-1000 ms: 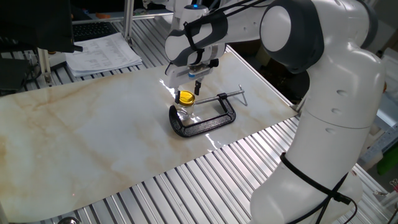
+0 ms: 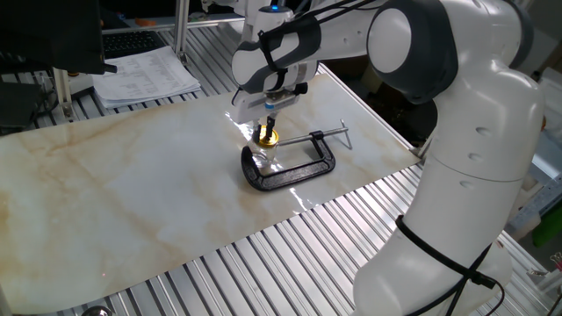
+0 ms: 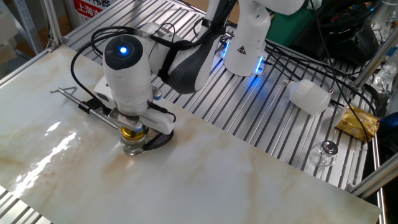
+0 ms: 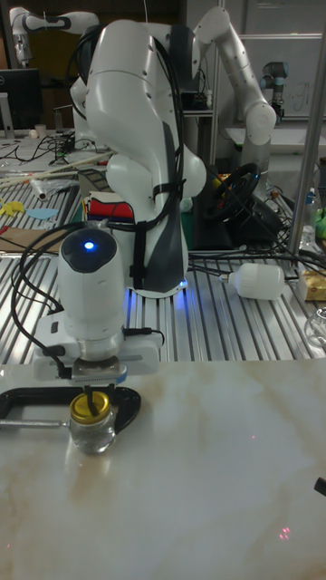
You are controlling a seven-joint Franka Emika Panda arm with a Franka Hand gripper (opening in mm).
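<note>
A clear glass jar with a gold lid (image 2: 269, 138) stands upright on the marble-patterned sheet, its glass body (image 4: 92, 441) showing in exterior view 3. My gripper (image 2: 264, 134) points down at the lid, its dark fingers close together and low against it. In exterior view 2 the hand covers most of the gold lid (image 3: 132, 134) from above. Whether the fingers pinch the lid or just touch it cannot be made out. A black C-clamp (image 2: 293, 175) with a steel screw lies right beside the jar, its screw end reaching close to the glass.
The marble-patterned sheet (image 2: 114, 193) is otherwise wide and clear. Beyond it, on the slatted table, lie a white bulb-shaped object (image 3: 309, 97), a gold packet (image 3: 357, 123) and a small glass jar (image 3: 327, 151). Papers (image 2: 145, 79) are stacked at the back left.
The fingers, wide apart on either side of the lid before, have drawn together. The gold lid appears shifted slightly to the right. The arm has barely moved and the clamp lies about where it was.
</note>
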